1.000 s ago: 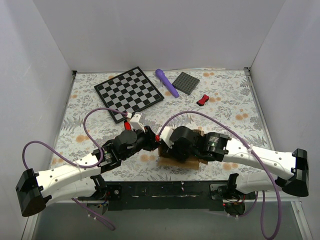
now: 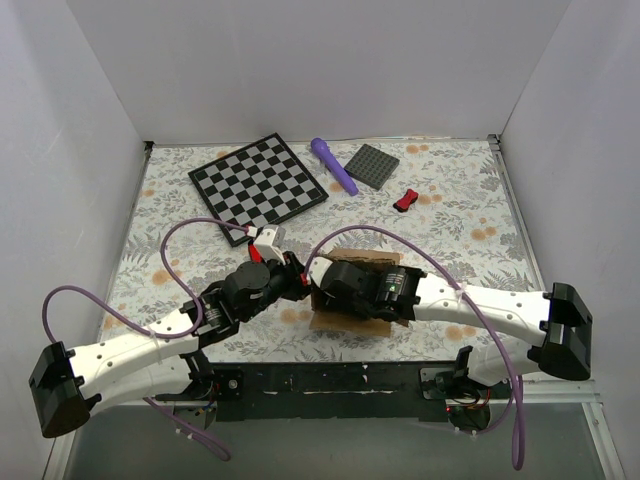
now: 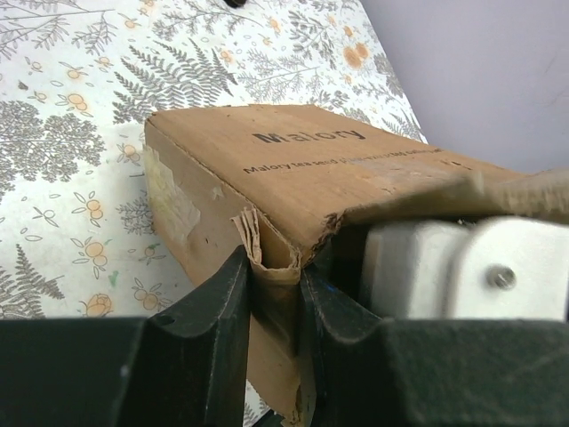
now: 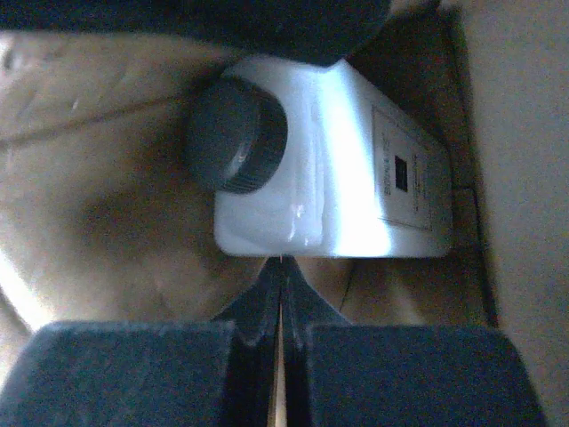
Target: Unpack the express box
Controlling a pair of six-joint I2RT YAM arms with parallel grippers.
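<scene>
The cardboard box (image 3: pixel 293 160) lies on the patterned tabletop, its opening facing my arms. My left gripper is shut on a flap at the box's corner. Inside the box lies a white bottle (image 4: pixel 311 169) with a dark ribbed cap (image 4: pixel 236 133). My right gripper is within the box, its fingertips together at the lower edge of the bottle, with nothing between them. The bottle is outside those fingers. From above, the arms cover most of the box (image 2: pixel 350 322), and both sets of fingertips are hidden.
Beyond the box lie a checkered board (image 2: pixel 258 182), a purple microphone-shaped object (image 2: pixel 333 166), a dark grey square (image 2: pixel 371 166) and a small red-and-black item (image 2: pixel 406 200). Bare tabletop (image 2: pixel 470 240) extends to the right. The box wall (image 4: pixel 524 178) is close beside the right gripper.
My right gripper has gone from open to shut and moved deeper into the box, leftward from above. As its fingers came together, they missed the white bottle and caught nothing. The left gripper keeps the flap; the box has shifted slightly.
</scene>
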